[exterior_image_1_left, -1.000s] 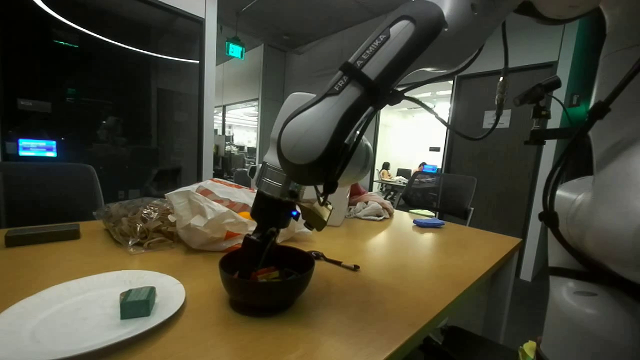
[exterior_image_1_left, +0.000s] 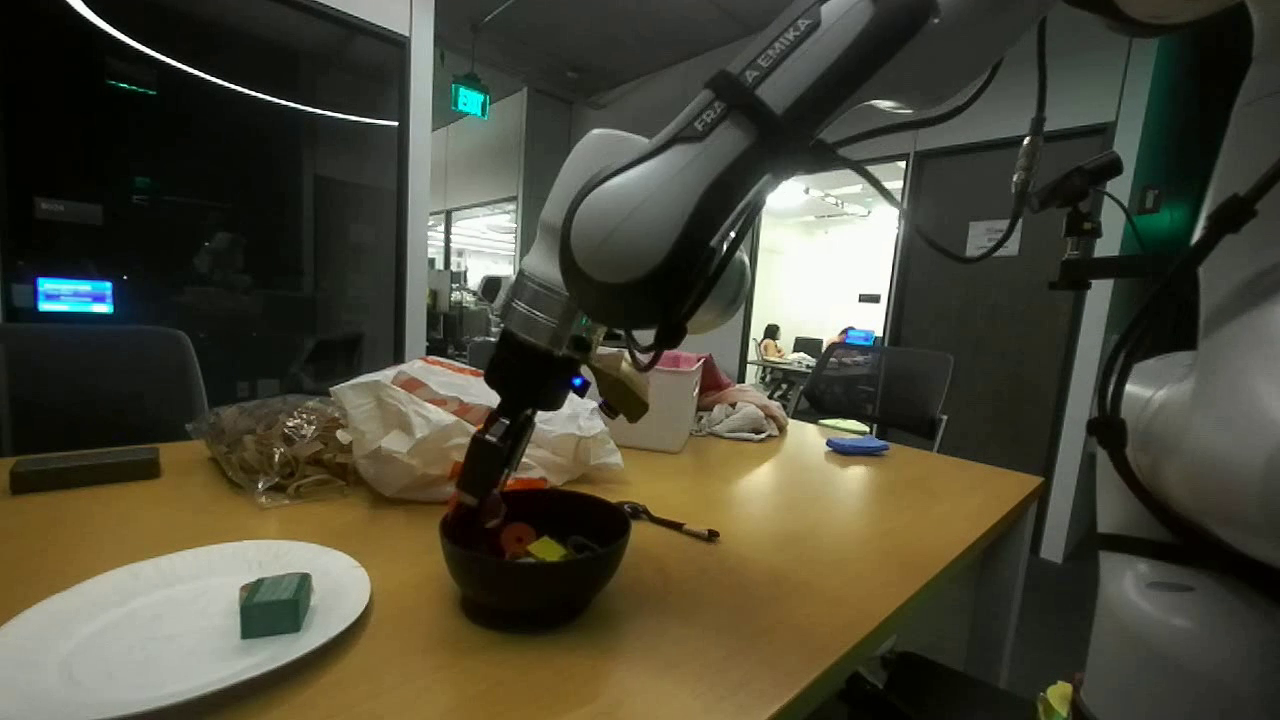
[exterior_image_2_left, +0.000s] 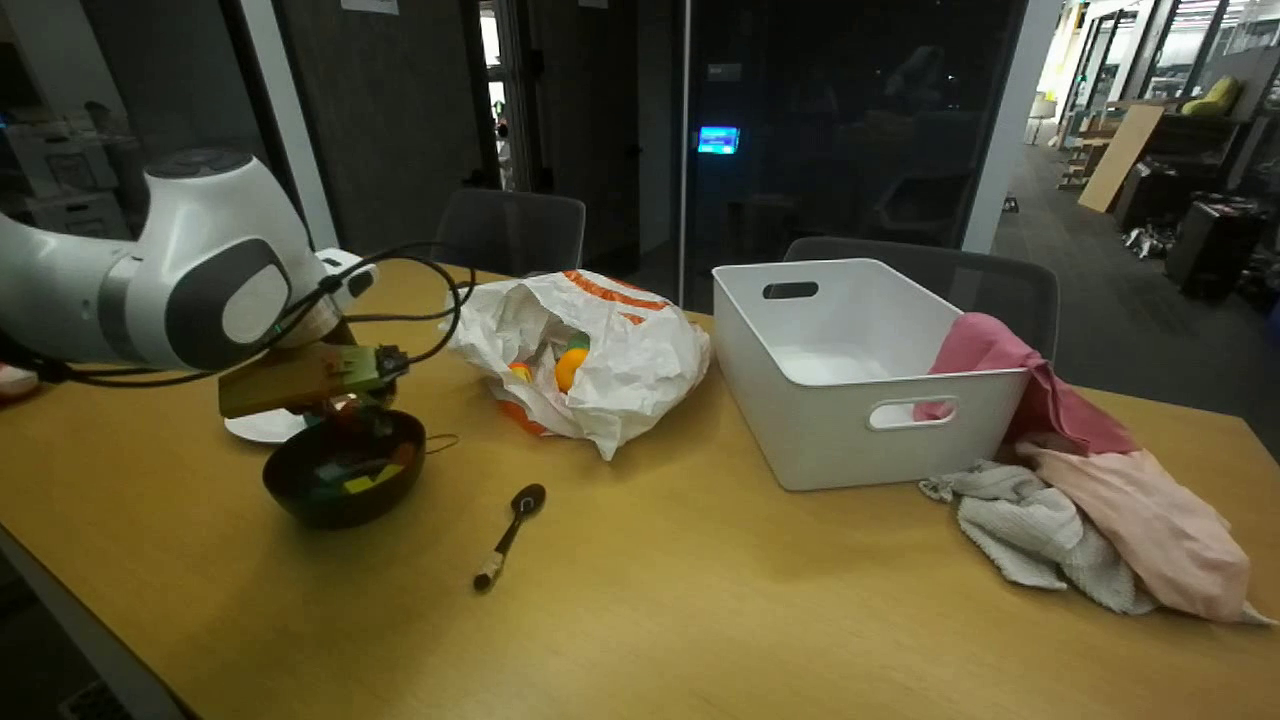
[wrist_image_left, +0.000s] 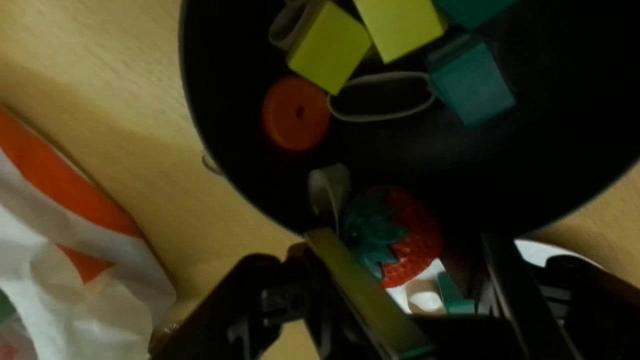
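A red toy strawberry with green leaves (wrist_image_left: 418, 243) sits between the fingers of my gripper, which is shut on it. In the first exterior view the gripper (exterior_image_1_left: 480, 494) is at the left rim of the black bowl (exterior_image_1_left: 528, 600), pointing down and tilted. The strawberry is mostly in shadow there. Inside the bowl the wrist view shows yellow blocks (wrist_image_left: 331, 48), teal blocks (wrist_image_left: 471, 81), an orange disc (wrist_image_left: 296, 113) and pale rubber bands (wrist_image_left: 384, 115). One curled band (wrist_image_left: 330, 186) lies close to the left fingertip.
A white plate (exterior_image_1_left: 84, 624) with a green block (exterior_image_1_left: 276, 604) stands left of the bowl. Behind are a white-and-orange bag (exterior_image_2_left: 648, 372) and a clear bag of bands (exterior_image_1_left: 282, 444). A dark spoon (exterior_image_2_left: 510, 536) and white bin (exterior_image_2_left: 828, 444) lie across the table, with open tabletop in front.
The gripper has risen from deep inside the bowl and shifted left toward its rim, tilting more. The bowl and plate look essentially unmoved.
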